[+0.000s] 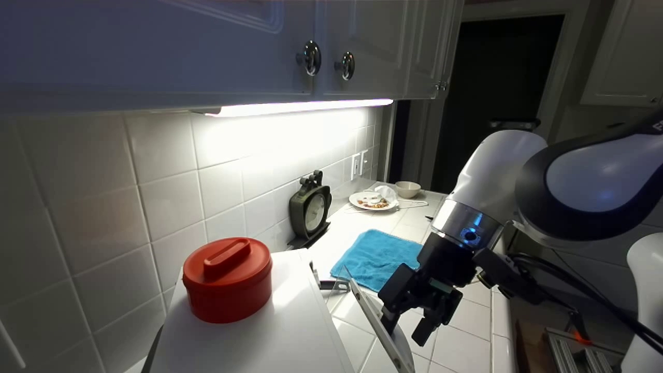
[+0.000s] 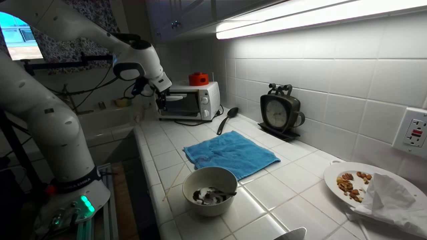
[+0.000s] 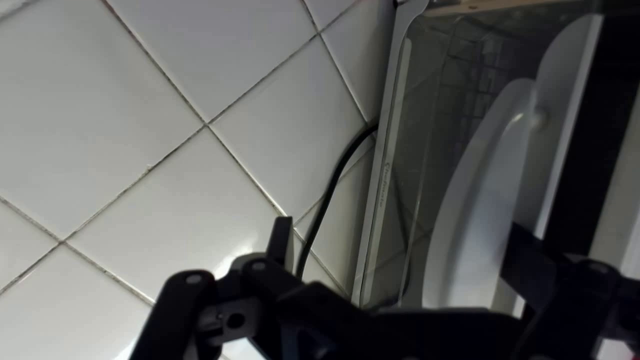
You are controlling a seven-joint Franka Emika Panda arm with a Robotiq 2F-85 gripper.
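Observation:
The white toaster oven point(image 2: 212, 102) has its glass door point(image 3: 441, 72) tilted partly open. In the wrist view a curved white handle point(image 3: 471, 207) stands out from the door. My gripper is open, its two black fingers well apart. One finger point(image 3: 528, 258) overlaps the handle on its door side; whether they touch I cannot tell. The other finger point(image 3: 279, 243) is over the counter, clear of the handle. From exterior view 1, the gripper point(image 1: 405, 330) is right beside the door's upper edge. Most of the oven's inside is hidden.
A red lidded pot point(image 1: 228, 283) sits on the oven. A black cord point(image 3: 327, 201) runs along the counter. Farther away are a blue cloth point(image 2: 230, 154), a black spoon point(image 2: 227, 120), a bowl point(image 2: 210, 178), a plate point(image 2: 334, 174) and a dark clock point(image 2: 280, 110).

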